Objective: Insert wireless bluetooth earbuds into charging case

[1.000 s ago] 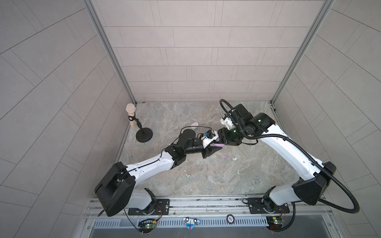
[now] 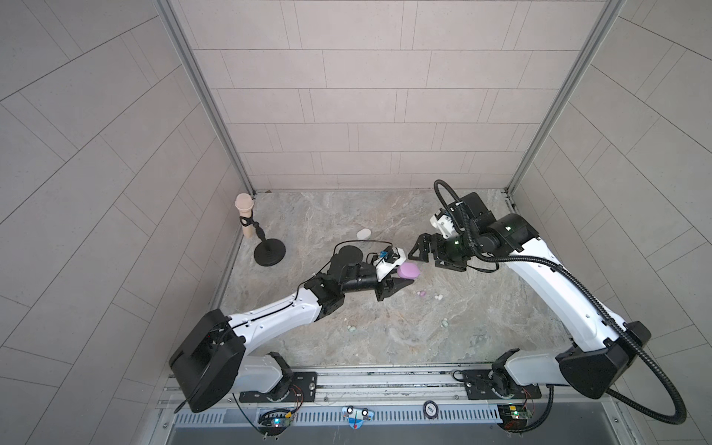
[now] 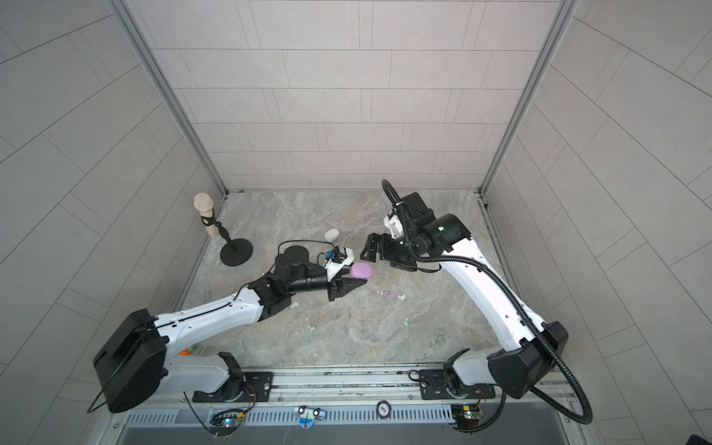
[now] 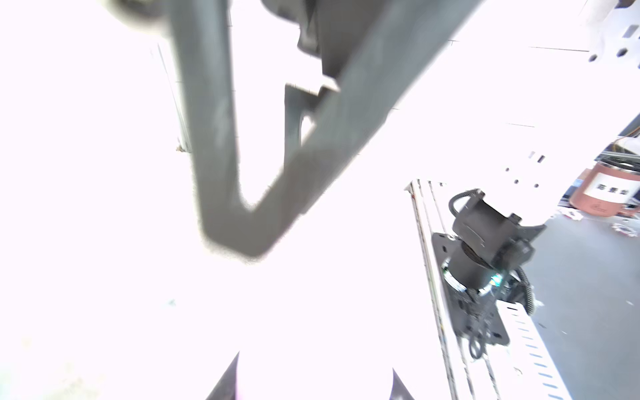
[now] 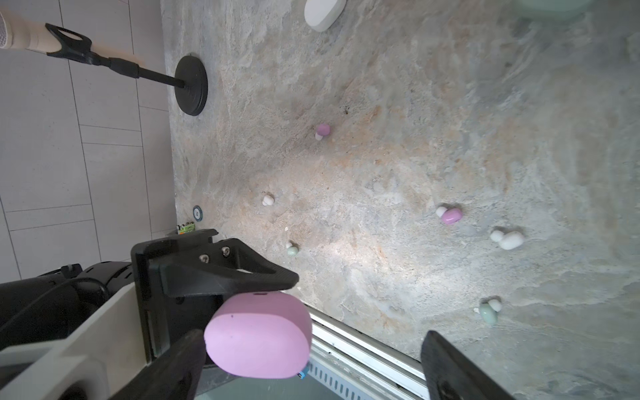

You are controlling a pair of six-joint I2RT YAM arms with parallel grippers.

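The pink charging case (image 5: 258,336) is held above the table by my left gripper (image 2: 407,270). It looks closed, and one black left finger (image 5: 233,274) lies along it in the right wrist view. Just to the right of the case, my right gripper (image 2: 425,249) is open and empty, with its fingers (image 5: 448,363) wide apart. Two pink earbuds rest on the table: one earbud (image 5: 450,214) near a white one, another pink earbud (image 5: 322,130) farther off. Glare washes out most of the left wrist view, where a large grey finger (image 4: 233,220) crosses the top.
White earbuds (image 5: 510,240) and green earbuds (image 5: 488,313) are scattered on the tabletop. A white case (image 5: 324,13) and a green case (image 5: 552,5) also lie there. A microphone on a black stand (image 2: 269,252) occupies the left side. Table space at the front is mostly clear.
My right gripper has pulled back to the right, away from the pink case it was against. More of the case now shows. The left arm has shifted slightly.
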